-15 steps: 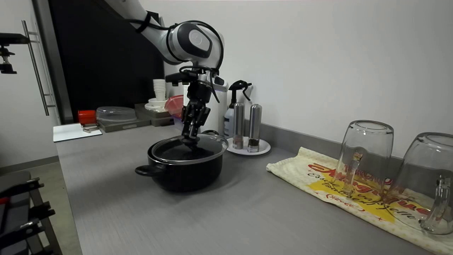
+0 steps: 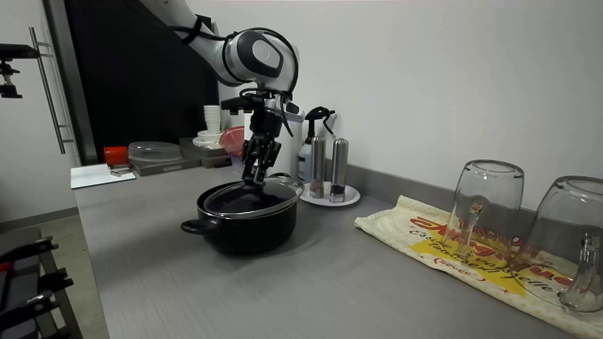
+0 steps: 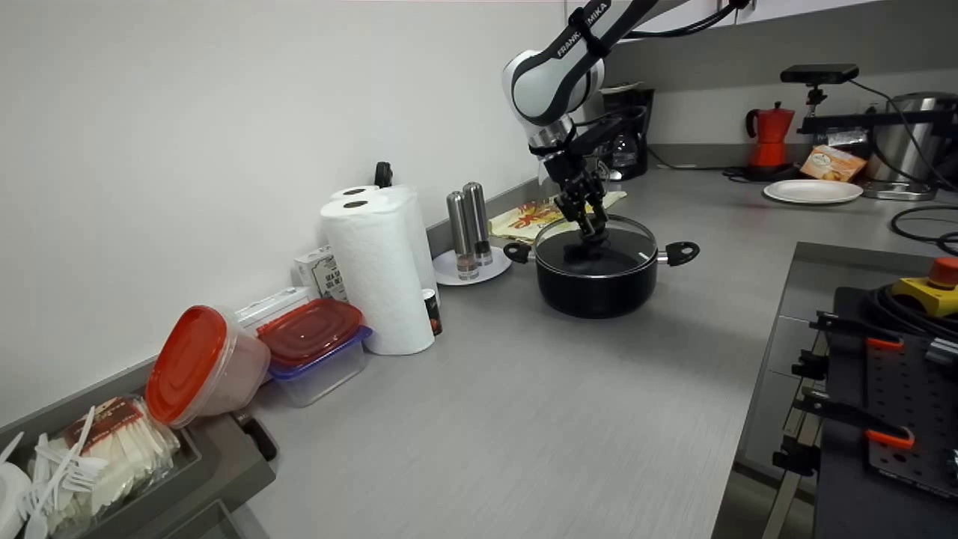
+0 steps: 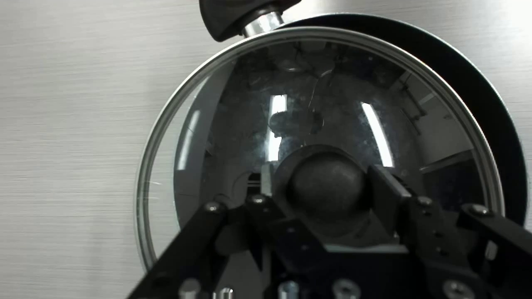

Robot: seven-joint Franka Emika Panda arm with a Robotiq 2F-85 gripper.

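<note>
A black pot (image 2: 248,232) with two side handles stands on the grey counter. Its glass lid (image 3: 575,256) has a metal rim and a round black knob (image 4: 329,192). From above, the lid sits off-centre: a dark crescent of the pot's inside (image 4: 491,99) is uncovered along one side, while the opposite edge of the lid overhangs. In exterior view 1 the lid looks slightly tilted. My gripper points down over the lid, shut on the knob with a finger on either side. The lid does not touch the pot's rim all round.
Behind the pot, two metal grinders (image 2: 338,169) stand on a white plate (image 2: 351,195) by the wall. Two upturned glass mugs (image 2: 489,197) rest on a printed towel (image 2: 390,226). Paper rolls (image 3: 377,269) stand further along. The counter's front side is clear.
The pot, lid and gripper have stayed in much the same place in exterior view 1. The hold on the knob looks the same.
</note>
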